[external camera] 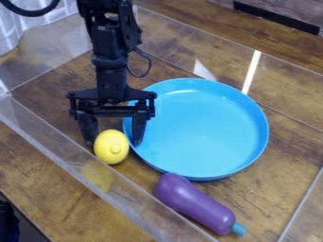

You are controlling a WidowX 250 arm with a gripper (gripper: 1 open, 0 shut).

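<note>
My black gripper [113,121] hangs at the centre-left of the camera view, low over the wooden surface, its two fingers spread apart. Just below and between the fingertips lies a yellow oval object [111,149], close to the left rim of a wide blue bowl [199,130]. Whether the fingers touch the yellow object is hard to tell.
A purple eggplant-like toy [197,204] lies below the bowl at lower right. A clear plastic wall [63,161] runs along the left and front. Bare wooden surface [202,38] shows behind and right of the bowl.
</note>
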